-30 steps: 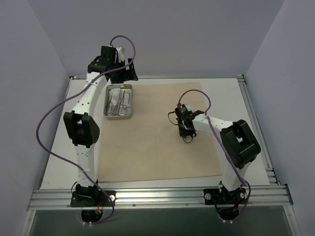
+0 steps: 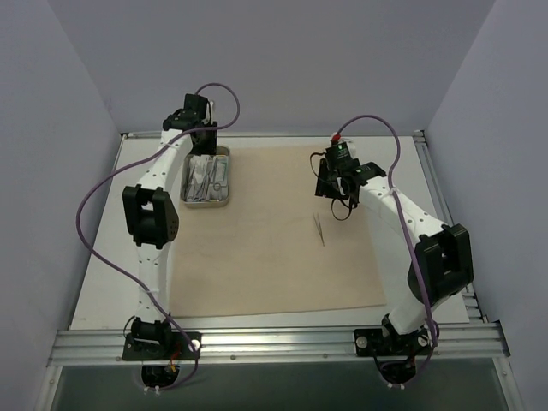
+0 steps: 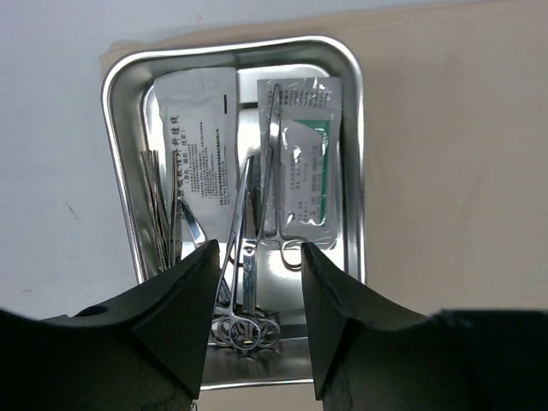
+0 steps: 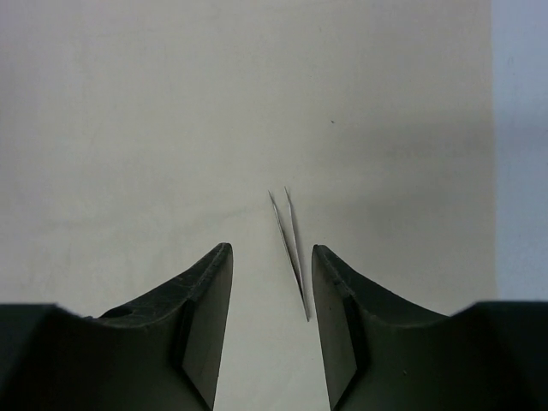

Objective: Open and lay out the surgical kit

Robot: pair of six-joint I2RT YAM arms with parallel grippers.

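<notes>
The steel tray [image 2: 205, 202] [image 3: 352, 171] at the back left holds scissor-like clamps [image 3: 237, 235], several slim tweezers [image 3: 157, 214] and two sealed packets [image 3: 202, 128]. My left gripper hangs open over the tray, nothing held between its fingers. A pair of tweezers [image 2: 319, 229] [image 4: 296, 265] lies on the beige cloth at the right, tips toward the back. My right gripper is open above the cloth near it, with empty fingers.
The beige cloth [image 2: 265, 248] is bare across its middle and front. White table margins [image 2: 111, 282] border it on both sides, with grey walls around.
My right gripper has risen from over the tweezers toward the back right, leaving them on the cloth. My left gripper has come down and slightly left over the tray.
</notes>
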